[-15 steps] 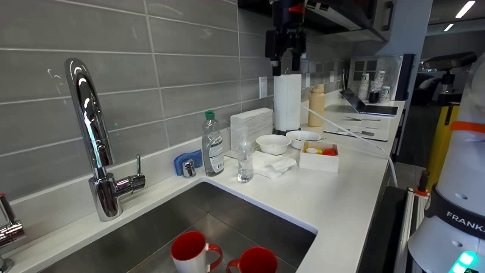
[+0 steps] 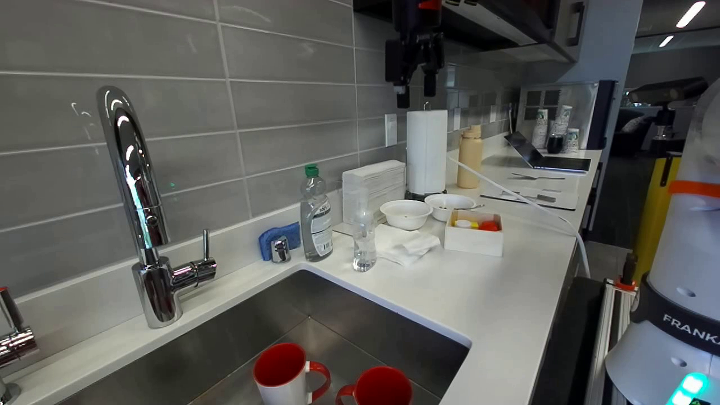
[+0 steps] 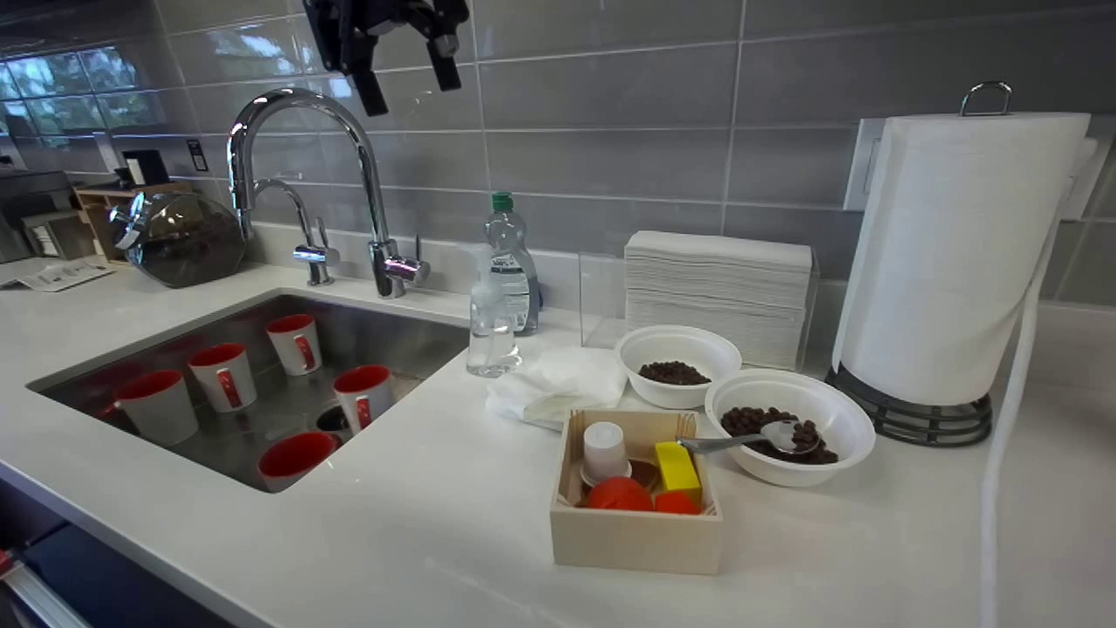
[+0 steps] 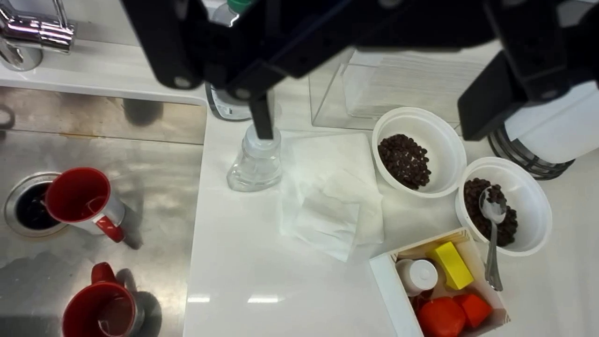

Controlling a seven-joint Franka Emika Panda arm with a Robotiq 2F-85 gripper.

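Note:
My gripper point(image 3: 410, 96) hangs high above the counter, in front of the grey tiled wall, its fingers open and empty. In the wrist view its dark fingers point(image 4: 487, 101) stand wide apart. Below lie two white bowls, one point(image 4: 420, 152) with dark brown pellets and the other point(image 4: 530, 191) with pellets and a spoon point(image 4: 493, 247) leaning over its rim. A wooden box point(image 3: 636, 539) holds a white cup, a yellow block point(image 3: 677, 467) and red pieces. Crumpled white napkins point(image 3: 556, 383) rest beside a clear pump bottle point(image 3: 492, 333).
Several red-and-white mugs point(image 3: 223, 377) stand in the steel sink point(image 4: 151, 174), beside a tall faucet point(image 3: 303, 99). Along the wall are a green-capped soap bottle point(image 3: 510, 267), a napkin stack point(image 3: 717, 298) and a paper towel roll point(image 3: 957, 262). The front counter point(image 3: 439, 523) is clear.
In exterior view 1 my gripper has shifted slightly left and a little upward, and its angle has turned somewhat. Objects on the counter and in the sink look unmoved.

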